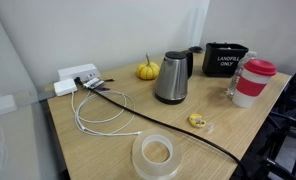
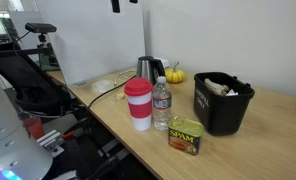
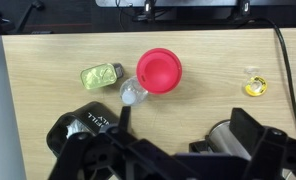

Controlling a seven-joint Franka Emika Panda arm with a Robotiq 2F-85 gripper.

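Observation:
In the wrist view my gripper is open, its two dark fingers spread wide above the table with nothing between them. Ahead of the fingers, the cup's red lid (image 3: 159, 70) shows from above. A clear water bottle (image 3: 133, 92) stands close beside the cup, and a Spam can (image 3: 102, 76) lies to the left of both. Exterior view 2 shows the red-and-white cup (image 2: 139, 106) upright, the bottle (image 2: 162, 105) just to its right and the yellow-and-blue can (image 2: 185, 136) nearer the camera. All three rest on the wooden table.
A black landfill bin (image 1: 225, 60) stands at the back, with a steel kettle (image 1: 173, 78) and small pumpkin (image 1: 148, 71) to its left. Clear tape (image 1: 156, 155), a yellow-centred roll (image 1: 196, 120) and a white cable (image 1: 86, 120) lie on the table. A black cord (image 1: 188, 135) crosses it.

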